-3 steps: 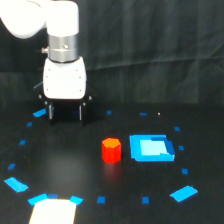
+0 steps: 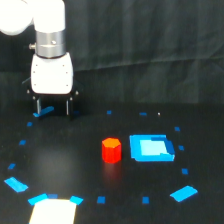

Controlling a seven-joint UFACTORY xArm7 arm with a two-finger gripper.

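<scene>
My white gripper (image 2: pixel 54 106) hangs at the back left, pointing down, its two dark fingers wide apart. The space between them holds nothing that I can see. A small red block (image 2: pixel 111 149), with what look like several flat sides, stands on the dark table near the middle. The gripper is well behind it and to its left, not touching it. Beside the block on its right lies a flat blue square (image 2: pixel 140 158) with a white patch (image 2: pixel 153 147) in its middle; a small gap separates the two.
Blue tape strips (image 2: pixel 184 193) and small blue marks are scattered over the dark table. A bright pale square (image 2: pixel 52 212) sits at the front left edge. Dark curtain hangs behind. The table between gripper and red block is clear.
My gripper has moved a little to the left and slightly up in the view, its fingers still apart. The red block and the blue square have not moved.
</scene>
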